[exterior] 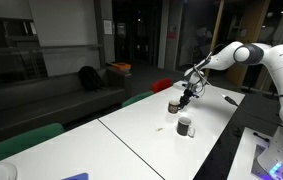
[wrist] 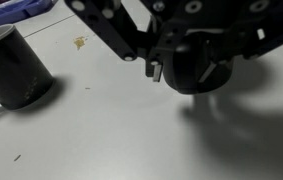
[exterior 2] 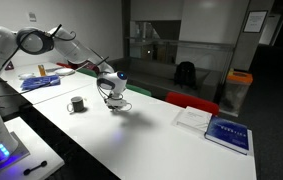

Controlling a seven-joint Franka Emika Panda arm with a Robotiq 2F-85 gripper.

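Note:
A dark mug [exterior: 174, 106] stands on the white table beside my gripper [exterior: 185, 103]. In the wrist view my gripper is right at a dark, rounded object [wrist: 189, 80], apparently this mug, with the fingers [wrist: 156, 71] seen against it. Whether they grip it cannot be made out. A second dark mug [wrist: 13, 65] with a pale inside and handle sits apart to the left there. Exterior view 1 shows that second mug [exterior: 185, 127] nearer the camera. In exterior view 2, it [exterior 2: 78, 103] stands left of the gripper [exterior 2: 116, 102].
A blue-covered book or box [exterior 2: 228, 133] and a white one [exterior 2: 194, 119] lie at the table's far end in exterior view 2. Blue items [exterior 2: 39, 83] lie at the back left. Much of the white table [exterior 2: 151, 145] is bare.

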